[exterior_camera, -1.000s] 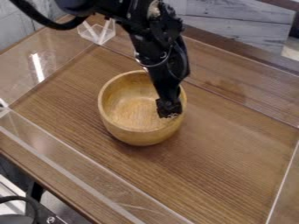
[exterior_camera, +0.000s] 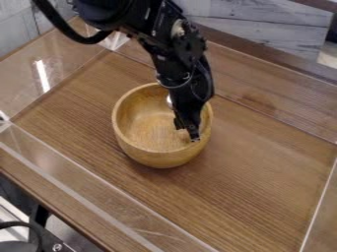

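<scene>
A round yellow wooden bowl rests on the wooden table near the middle of the view. My black gripper reaches down from the top into the right side of the bowl, its tips low beside the right inner wall. It looks shut; whether anything small is between the fingertips is too dark to tell.
The brown wooden table is clear to the right, left and front of the bowl. A pale wooden board stands along the back edge. A black cable lies at the lower left, off the table.
The gripper has shifted and turned slightly at the bowl's right side over the last second. The bowl stays in nearly the same place.
</scene>
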